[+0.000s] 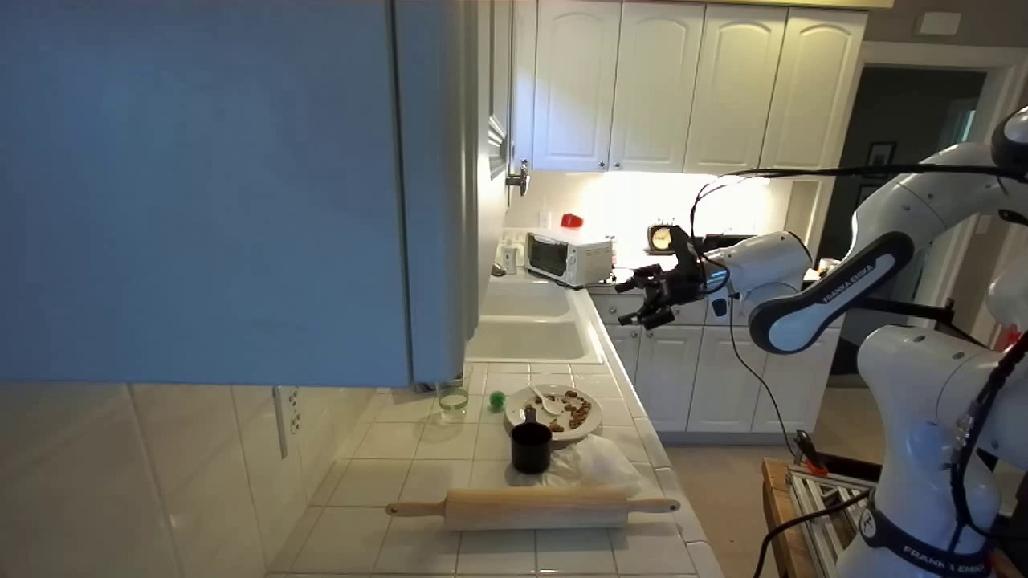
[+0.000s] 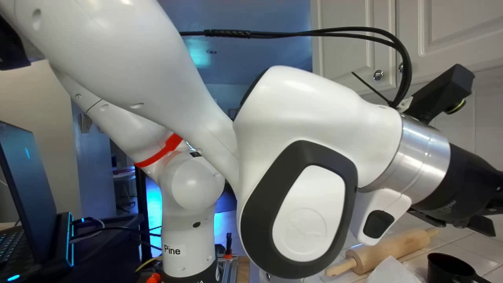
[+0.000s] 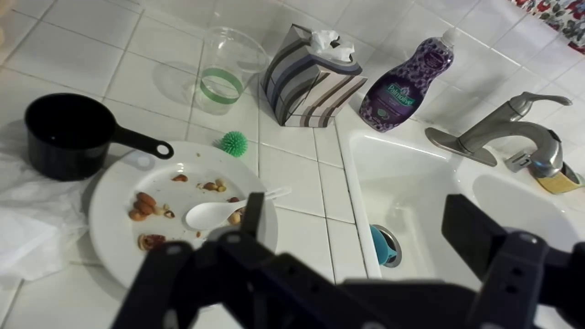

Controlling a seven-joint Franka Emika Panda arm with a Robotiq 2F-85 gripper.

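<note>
My gripper [image 1: 628, 303] hangs in the air off the counter's front edge, level with the sink. In the wrist view its black fingers [image 3: 472, 233] stand wide apart, open, with nothing held between them. A white plate [image 3: 118, 181] on the tiled counter carries nuts [image 3: 145, 205] and a white plastic spoon [image 3: 211, 214]. Beside the plate stands a black cup [image 3: 68, 137], its handle reaching over the rim. A spiky green ball [image 3: 234, 143] lies just behind the plate. The white double sink [image 3: 395, 181] holds a blue-green item [image 3: 380, 245] at its drain.
A clear glass [image 3: 222, 82], a tissue box [image 3: 312, 82] and a purple soap bottle [image 3: 406, 82] line the wall, near the faucet [image 3: 499, 131]. A wooden rolling pin [image 1: 535, 509] and crumpled white plastic [image 1: 593, 464] lie at the near end.
</note>
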